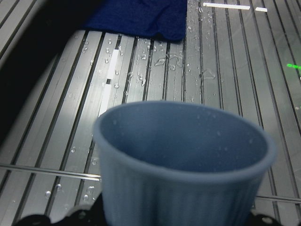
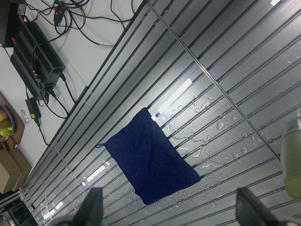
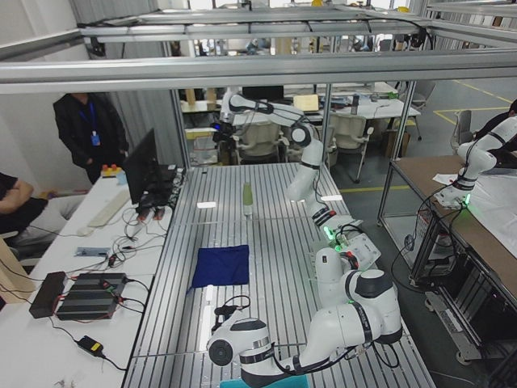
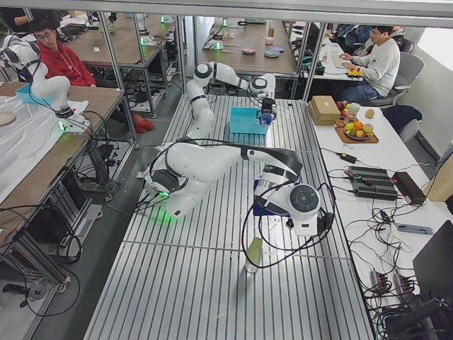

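In the left wrist view a blue ribbed cup (image 1: 183, 188) fills the bottom centre, held by my left gripper (image 4: 266, 112), whose fingers are mostly hidden behind it. My right gripper (image 3: 224, 129) is raised above the far end of the slatted table; in the right wrist view its fingertips are far apart with nothing between them. A green bottle (image 3: 247, 194) stands on the table below it. A dark blue cloth (image 3: 222, 265) lies flat mid-table, with water drops beside it.
A teal bin (image 4: 244, 124) sits at the left arm's end. A white side table (image 3: 65, 331) with power boxes, cables and a monitor runs alongside. The slats (image 3: 275, 234) around the cloth are wet with drops and small puddles.
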